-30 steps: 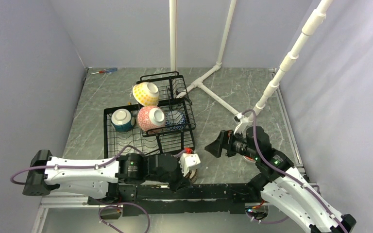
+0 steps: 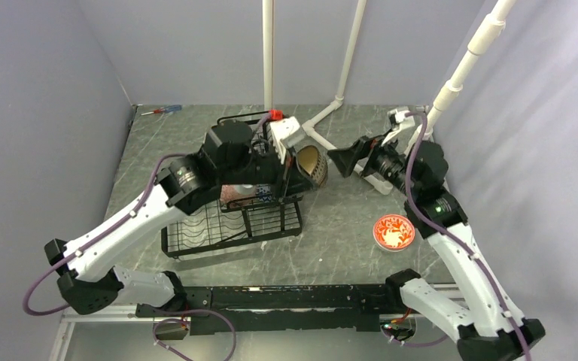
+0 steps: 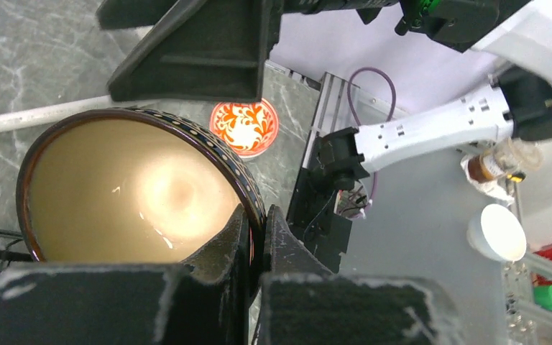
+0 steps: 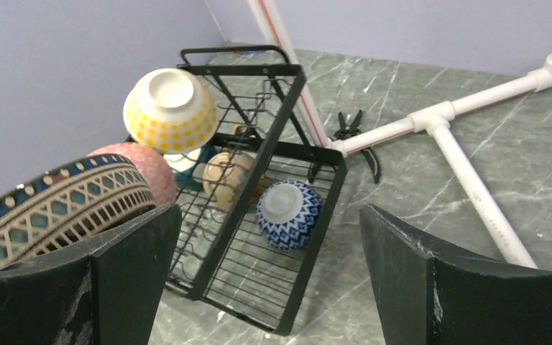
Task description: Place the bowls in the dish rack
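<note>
A tan bowl with a dark patterned rim (image 2: 312,162) (image 3: 133,187) (image 4: 57,208) is raised at the right of the dish rack (image 2: 233,241) (image 4: 302,287), with my left gripper (image 2: 297,180) shut on its rim. My right gripper (image 2: 346,158) stands open and empty, facing it. The rack holds a yellow-dotted bowl (image 4: 169,111), a pink bowl (image 4: 140,165), a blue-patterned bowl (image 4: 287,214) and others behind. An orange-patterned bowl (image 2: 393,232) (image 3: 243,128) lies on the counter at right.
White pipes (image 4: 478,187) run along the back and right of the counter. Pliers (image 4: 370,162) lie behind the rack, a screwdriver (image 2: 167,109) at back left. The counter between rack and orange bowl is clear.
My left gripper has risen toward the back with the tan bowl, now covering much of the rack from above. The right arm has moved toward the back, uncovering the orange bowl.
</note>
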